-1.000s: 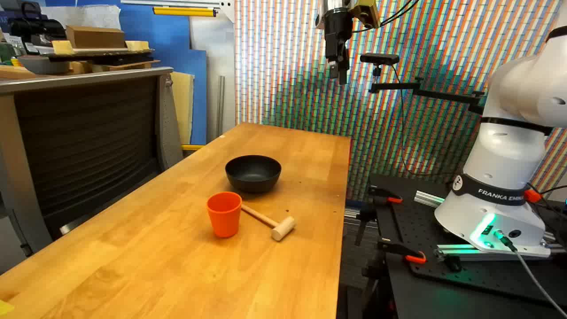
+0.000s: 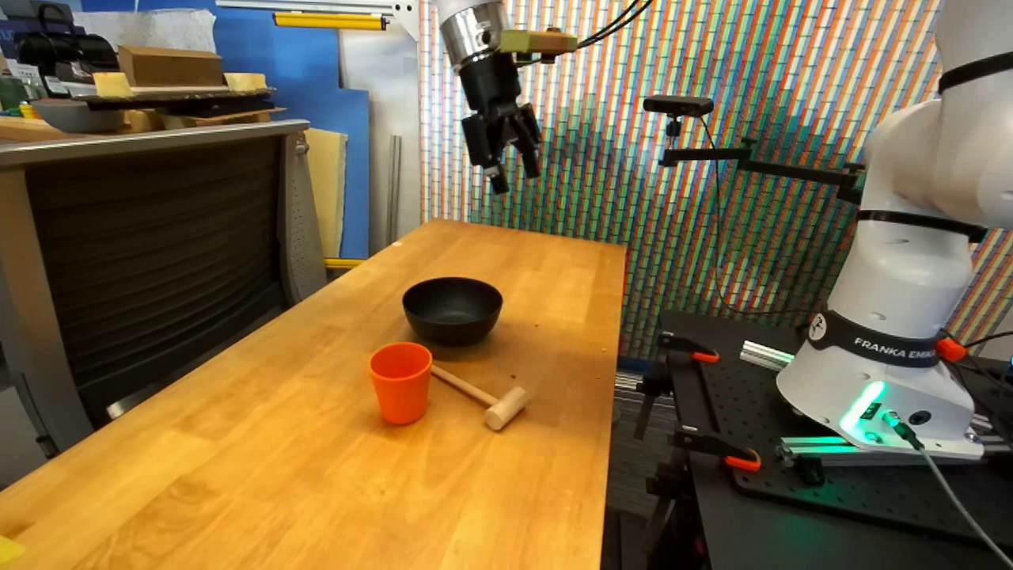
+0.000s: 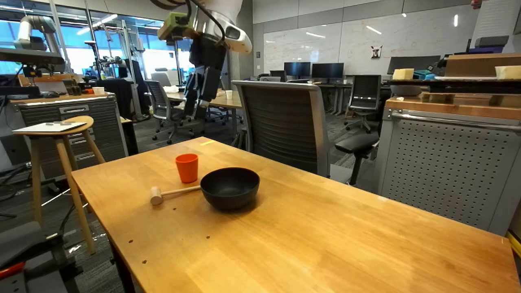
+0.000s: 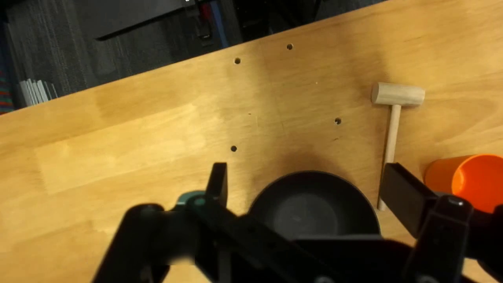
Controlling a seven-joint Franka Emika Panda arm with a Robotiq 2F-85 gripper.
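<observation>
High above the table, my gripper (image 2: 515, 184) stands open with nothing between its fingers. A black bowl (image 2: 453, 313) rests upright on the wood, well below it; in the wrist view the bowl (image 4: 306, 207) appears between the fingers, its lower part hidden by the gripper. An orange cup (image 2: 400, 383) stands upright close to the bowl. Beside both lies a wooden mallet (image 2: 503, 408), its handle running toward the gap between cup and bowl. In the second exterior view the cup (image 3: 187, 168) and mallet (image 3: 156, 195) are to the left of the bowl (image 3: 230, 188).
The wooden table (image 2: 285, 456) is bare apart from these things, with wide free room around them. An office chair (image 3: 288, 127) stands against one long side. A camera on a bracket (image 2: 678, 105) is mounted near the robot base (image 2: 878, 370).
In the first exterior view my gripper has travelled left and somewhat lower, and has turned so both fingers show apart. Bowl, cup and mallet lie where they were.
</observation>
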